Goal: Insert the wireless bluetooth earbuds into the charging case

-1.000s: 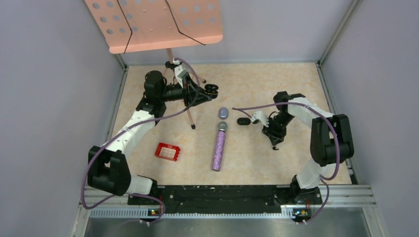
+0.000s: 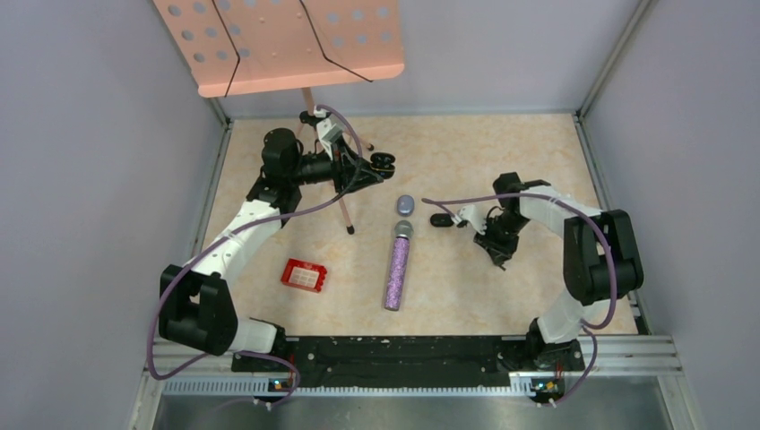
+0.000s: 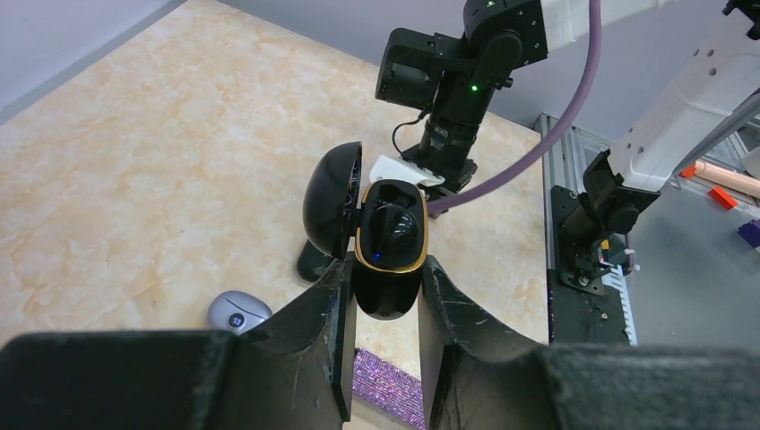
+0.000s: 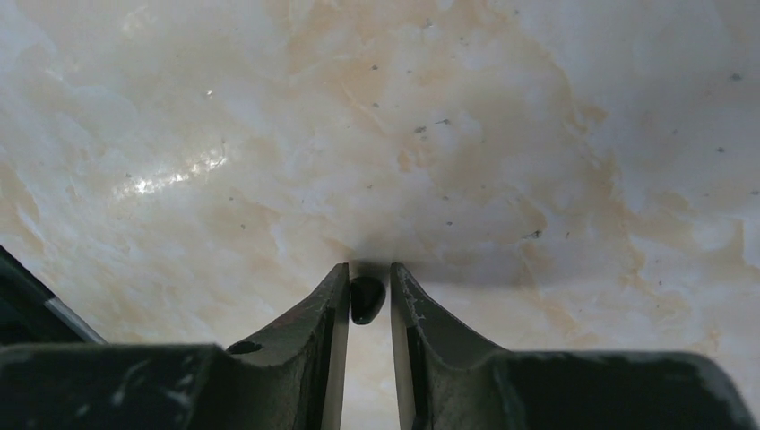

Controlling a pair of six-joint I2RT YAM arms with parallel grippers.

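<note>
My left gripper holds the charging case [image 3: 387, 242] aloft, its lid [image 3: 330, 202] raised and a black earbud seated inside with a blue light. At the right, my right gripper [image 2: 500, 260] is low over the tabletop, its fingers straddling a small black earbud [image 4: 366, 298] lying on the table; whether the fingers press on it is hard to tell.
A grey oval mouse-like object [image 2: 405, 205], a black oval object [image 2: 441, 219], a glittery microphone [image 2: 397, 270] and a red tray [image 2: 303, 276] are on the table. A pink stand [image 2: 345, 215] is behind the left arm.
The right gripper has moved slightly down the top view, onto the small earbud. The left arm and case have not moved.
</note>
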